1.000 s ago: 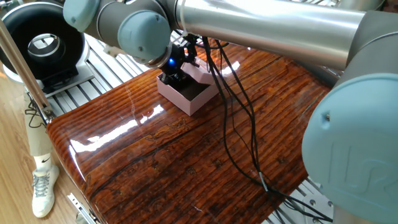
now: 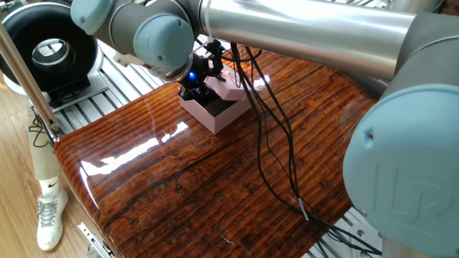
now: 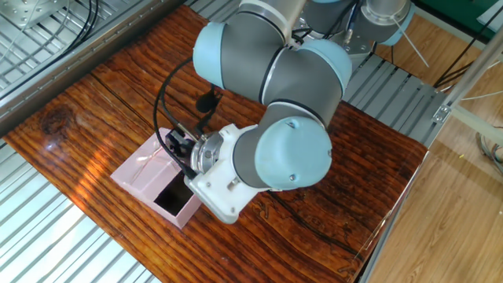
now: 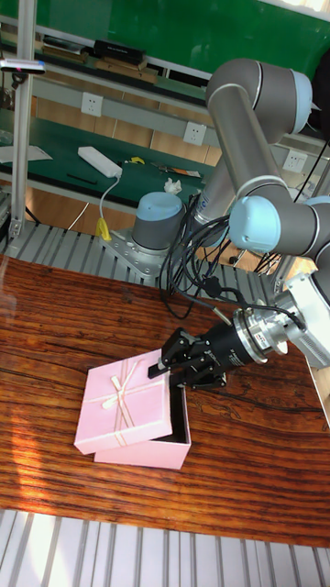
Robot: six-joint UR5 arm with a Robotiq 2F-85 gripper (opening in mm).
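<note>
A pink gift box (image 4: 151,454) stands on the wooden table. Its pink lid (image 4: 119,409), tied with a pale ribbon bow, lies askew over it, leaving a dark strip of the inside uncovered on the gripper's side. My black gripper (image 4: 166,376) reaches in at that edge of the lid, with a fingertip over the lid's top near the corner. Whether the fingers are closed on the lid's edge is unclear. Seen from above, the dark opening (image 3: 174,194) lies beside the lid (image 3: 148,167); the arm's wrist partly covers the gripper there.
Black cables (image 2: 276,136) hang from the arm over the table (image 2: 193,193). Wide areas of the tabletop around the box are bare. A person's shoe (image 2: 50,221) shows on the floor beyond the table's edge.
In exterior view 1 my gripper has shifted slightly left and down. The box has slid slightly left as well, with the lid still askew over it.
</note>
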